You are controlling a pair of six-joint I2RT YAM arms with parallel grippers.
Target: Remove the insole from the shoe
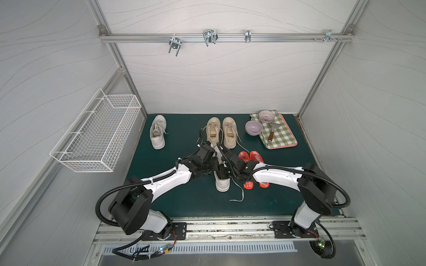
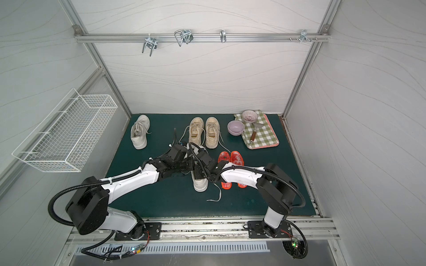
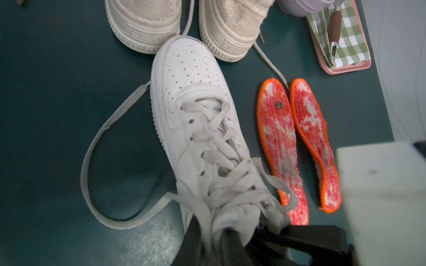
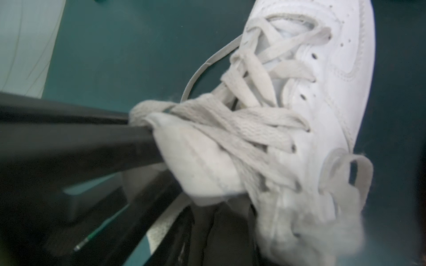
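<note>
A white laced sneaker (image 3: 177,75) lies lengthwise in the middle of the mat, toe to the back, its opening between both grippers. My left gripper is shut on the shoe's tongue at the top of the laces. My right gripper is at the same opening from the right, low against the collar and tongue; its fingers are partly hidden and I cannot tell how they stand. The shoe's interior and its insole are hidden by tongue and grippers.
Red-orange insoles (image 3: 277,133) lie right of the shoe. Beige sneakers (image 1: 229,133) stand behind, another white shoe (image 1: 157,133) back left. Bowls (image 1: 253,127) and a tray (image 1: 288,139) sit back right. The front left mat is clear.
</note>
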